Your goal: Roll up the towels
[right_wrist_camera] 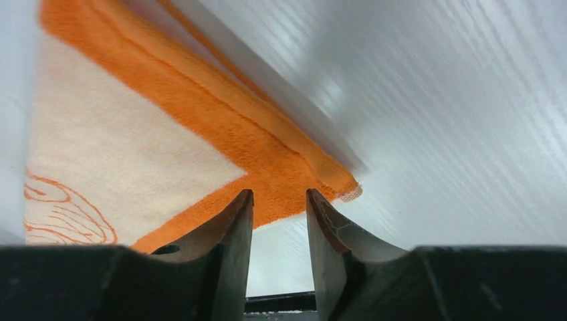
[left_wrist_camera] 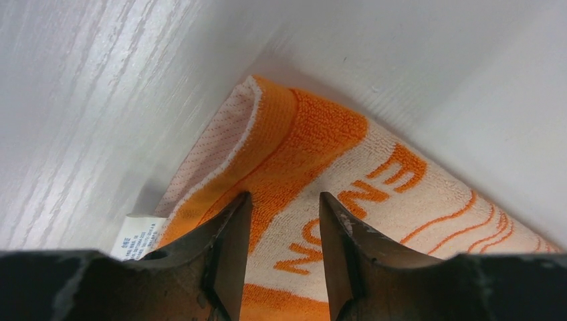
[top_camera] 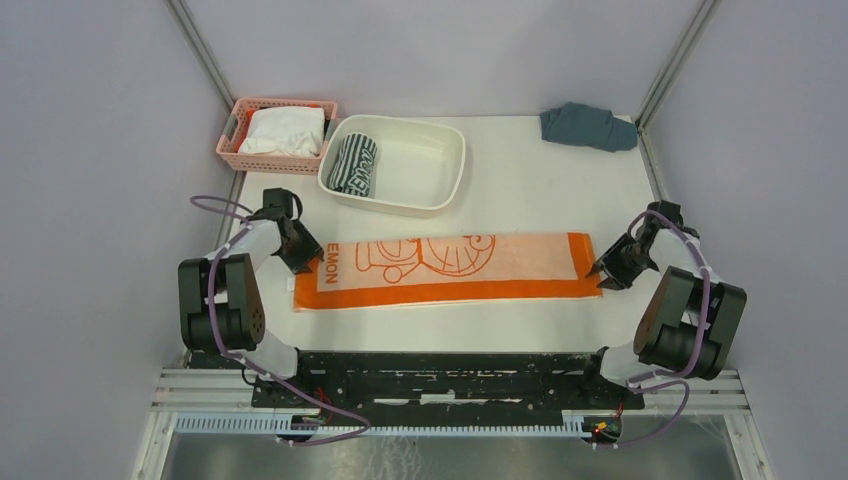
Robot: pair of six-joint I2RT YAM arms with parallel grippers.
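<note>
An orange-bordered peach towel [top_camera: 520, 262], folded into a long strip, lies flat across the table with printed lettering at its left end. Over that end hovers my left gripper [top_camera: 311, 268]. Its fingers [left_wrist_camera: 231, 247] stand apart above the lettering, and no cloth shows pinched between them. At the right end, my right gripper [top_camera: 598, 278] is close to the towel's front right corner [right_wrist_camera: 334, 184]. A gap separates its fingers [right_wrist_camera: 231, 247] too, with nothing gripped. Whether the fingertips touch the cloth cannot be told.
Behind the towel stands a cream bin [top_camera: 420, 165] holding a rolled striped towel [top_camera: 353, 165]. A pink basket [top_camera: 228, 150] with white cloth is at the back left. Folded blue-grey cloth [top_camera: 588, 127] lies back right. Bare table [top_camera: 450, 328] runs along the front.
</note>
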